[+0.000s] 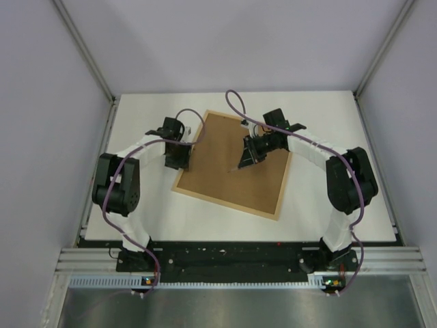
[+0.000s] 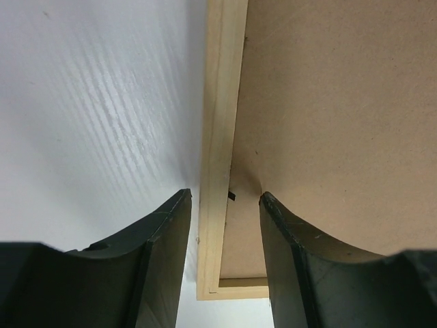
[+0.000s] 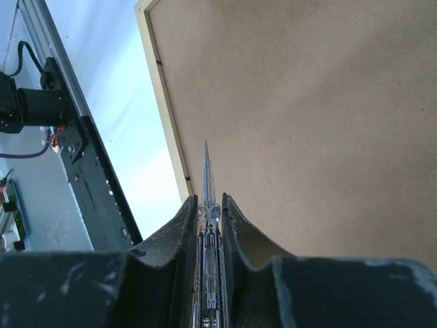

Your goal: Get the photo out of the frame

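The wooden frame lies on the white table with its brown backing facing up. My left gripper stands open over the frame's left side bar, its two fingers on either side of the bar; a small dark tab shows on that bar's inner edge. My right gripper is shut on a slim, pointed, clear-and-metal tool, its tip over the backing. In the top view it hangs over the right half of the backing. No photo is visible.
The white table is clear around the frame. Grey walls bound it at back and sides. In the right wrist view a black rail with cables runs beside the table's edge.
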